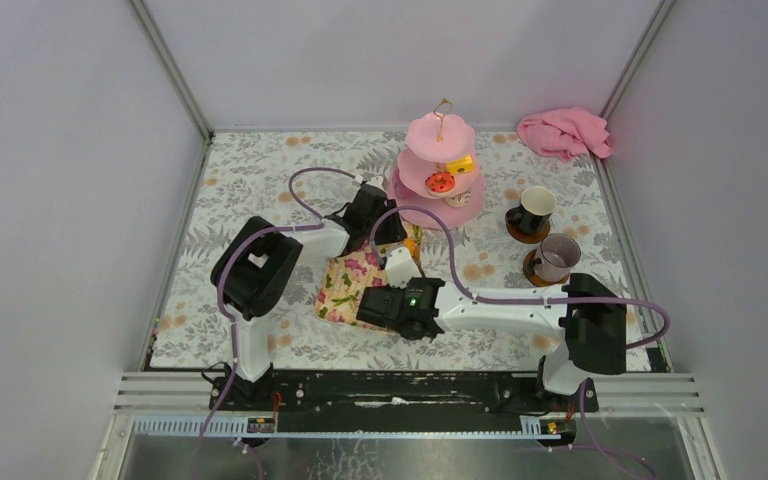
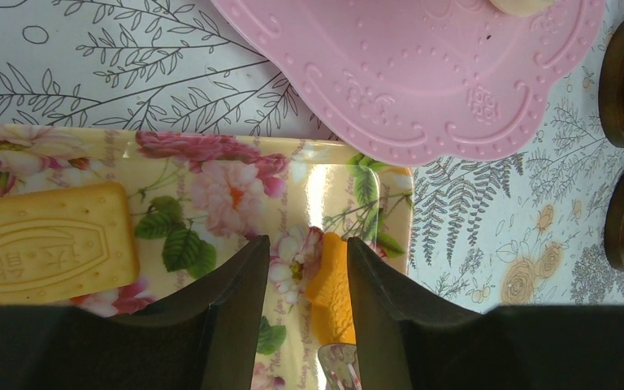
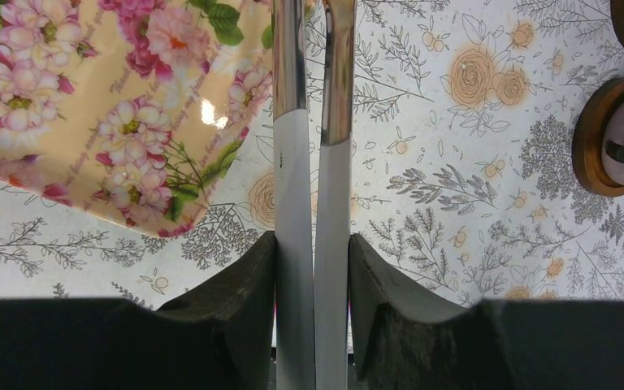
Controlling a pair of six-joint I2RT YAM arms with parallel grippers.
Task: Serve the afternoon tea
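Note:
A floral tray (image 1: 340, 300) lies mid-table, holding a rectangular biscuit (image 2: 41, 244) and an orange treat (image 2: 329, 284). My left gripper hangs over it, fingertips apart, the orange treat seen between them but not held. A metal tool tip (image 2: 340, 366) shows just below that treat. My right gripper grips silver-and-white tongs (image 3: 292, 171), which point over the tray's edge. The pink tiered stand (image 1: 440, 135) carries a red treat (image 1: 440, 182) and a yellow one (image 1: 459, 165).
Two mugs (image 1: 536, 205) (image 1: 558, 255) on wooden coasters stand at the right. A pink cloth (image 1: 565, 130) lies at the back right corner. The table's left side is clear.

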